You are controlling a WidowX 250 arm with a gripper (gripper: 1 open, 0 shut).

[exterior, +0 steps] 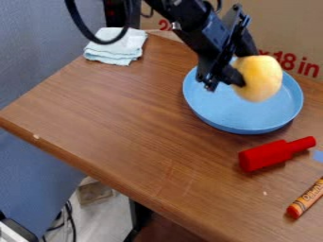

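My black gripper [232, 76] reaches down from the top of the view, shut on a round yellow object [260, 79]. They hang over the right part of a blue plate [224, 115] on the wooden table; whether the yellow object touches the plate, I cannot tell.
A red bottle-like object [267, 156] lies in front of the plate, with an orange crayon-shaped tube [305, 198] at the lower right. Folded cloths [113, 46] rest at the back left. The table's left half [108, 118] is otherwise bare. Cardboard stands behind.
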